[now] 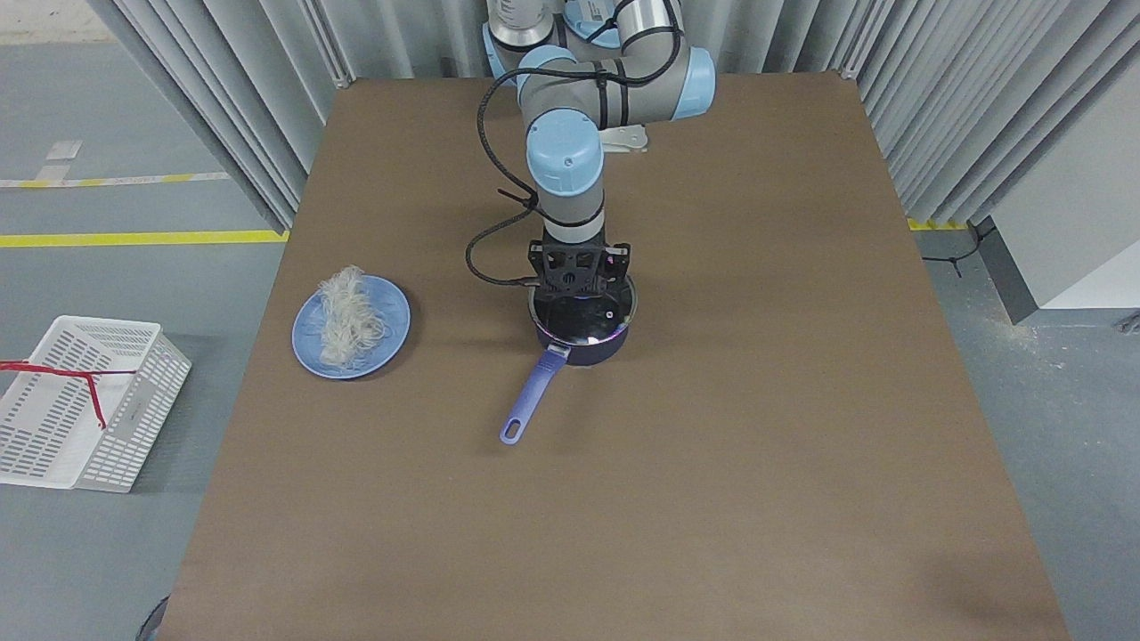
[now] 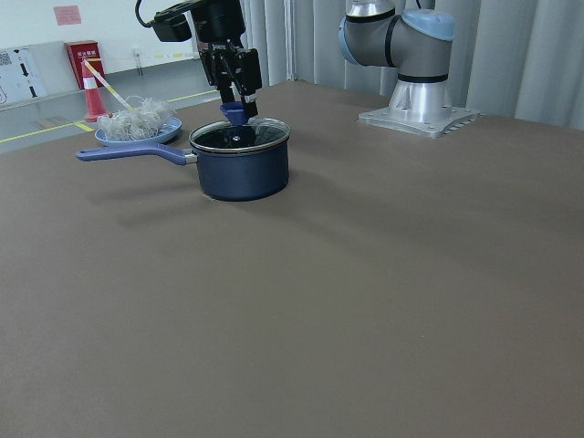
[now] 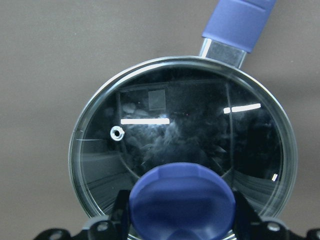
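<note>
A dark blue saucepan with a long blue handle stands on the table, covered by a glass lid with a blue knob. My gripper is shut on that knob, its black fingers on either side. In the front view the arm hides the back of the lid. A blue plate holding white noodle-like strands sits to the left of the pan in the front view.
The brown table is clear to the right and front. The arm's base stands at the back. A white basket with red straps lies on the floor at left.
</note>
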